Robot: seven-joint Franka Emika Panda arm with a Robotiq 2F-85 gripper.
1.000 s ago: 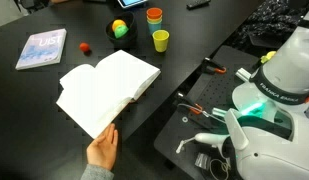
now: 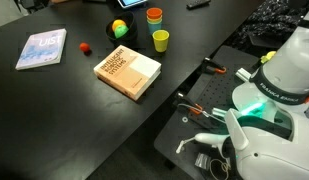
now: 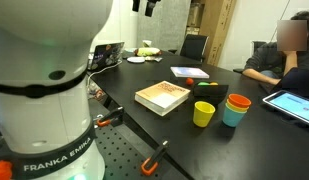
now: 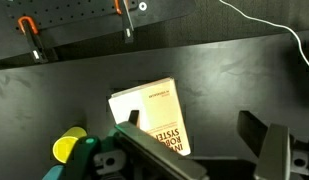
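A thick closed book with a cream and orange cover (image 2: pixel 128 71) lies flat on the dark table, near its edge on the robot's side. In exterior view 2 the same book (image 3: pixel 162 95) shows its pale page edges. From the wrist view I look down on the book (image 4: pixel 154 106), partly hidden behind one of my fingers. My gripper hangs above the table with its fingers wide apart, open, and nothing shows between them. Exterior views 1 and 2 show the arm, but only view 2 shows its fingertips, at the top edge.
A yellow cup (image 2: pixel 161 40), stacked coloured cups (image 3: pixel 235 109) and a black bowl (image 2: pixel 122 32) with balls stand beyond the book. A small red ball (image 2: pixel 85 47) and a pale flat book (image 2: pixel 42 47) lie farther off. A person (image 3: pixel 281 55) sits across the table.
One second ago the book lay open with a person's hand at its cover. Now it is closed and the hand gone. The arm looks unmoved.
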